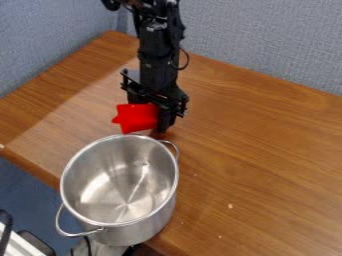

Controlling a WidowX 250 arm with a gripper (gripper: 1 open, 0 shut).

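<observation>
A black gripper [155, 110] hangs from the arm at the upper middle, just behind the pot, shut on a red object [134, 117] that shows at its front left. The steel pot [118, 180] with two side handles stands at the lower left near the table's edge. The red object is just behind the pot's far rim; whether it touches the table is hard to tell.
The wooden table [261, 170] is clear to the right and at the upper left. Grey padded walls stand behind it. Beyond the left edge, at the lower left, are a blue floor and some cables.
</observation>
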